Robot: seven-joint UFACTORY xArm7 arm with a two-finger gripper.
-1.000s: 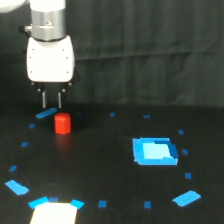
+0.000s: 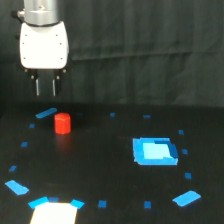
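A white robot gripper (image 2: pixel 45 84) hangs at the upper left, fingers pointing down and apart, with nothing visible between them. Below it and slightly right, a small red cylinder (image 2: pixel 62 123) stands upright on the black table, clear of the fingertips. To the right lies a white square (image 2: pixel 156 151) bordered by blue tape.
The black table (image 2: pixel 112 170) carries scattered small blue tape marks and strips. A pale, bright patch (image 2: pixel 50 214) sits at the bottom left edge, with blue tape around it. The middle of the table is clear. A dark curtain hangs behind.
The gripper has moved up and slightly left, away from the red cylinder, which stands in the same place.
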